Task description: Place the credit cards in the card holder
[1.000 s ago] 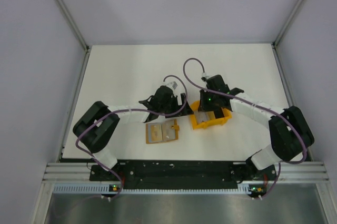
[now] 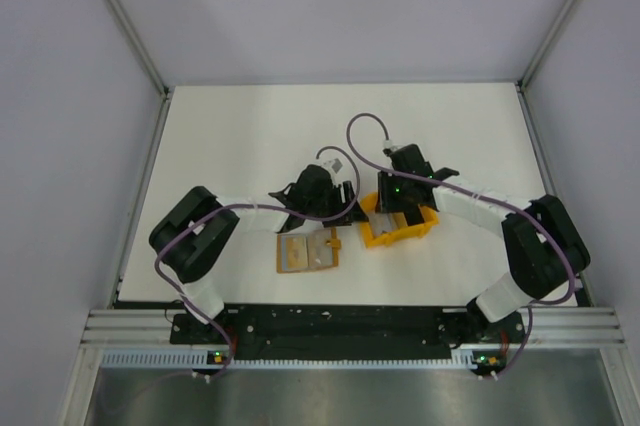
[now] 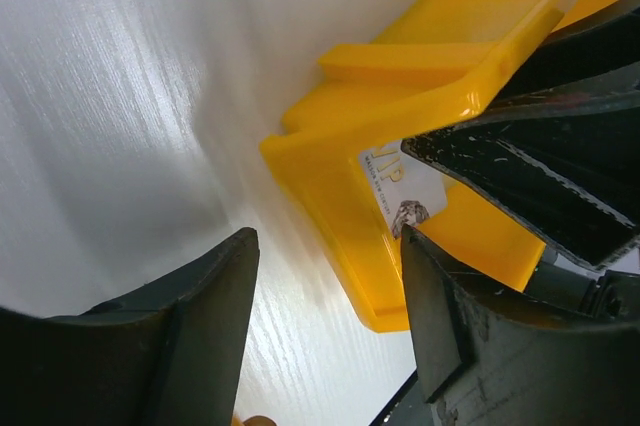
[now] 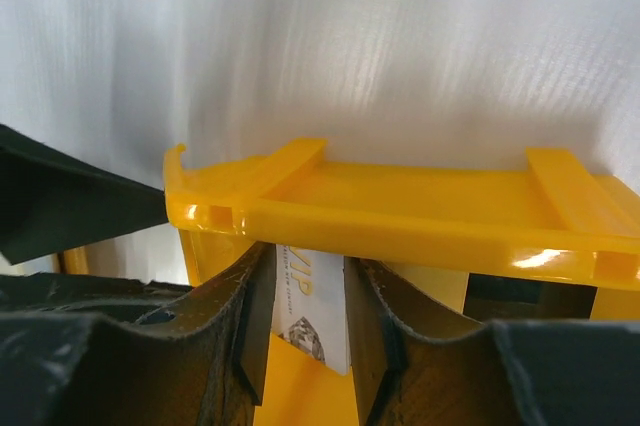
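A white card with "VIP" lettering (image 4: 311, 311) stands in the yellow box (image 2: 395, 238). My right gripper is part open above it, fingers on either side of the card's visible face; whether they touch it cannot be told. My left gripper is part open at the box's left end, no card between its fingers. One of its fingers (image 3: 425, 271) overlaps the box wall in the left wrist view. The flat card holder (image 2: 308, 267) lies left of the box, with two pocket panels.
A dark card or slot (image 2: 414, 216) shows in the right part of the box. An orange tab (image 2: 333, 243) sits at the holder's right edge. Behind both arms the white table (image 2: 260, 126) is clear.
My left gripper's fingers have come closer together and moved slightly right. The right gripper's fingers have spread apart over the box. Box and holder stay in place.
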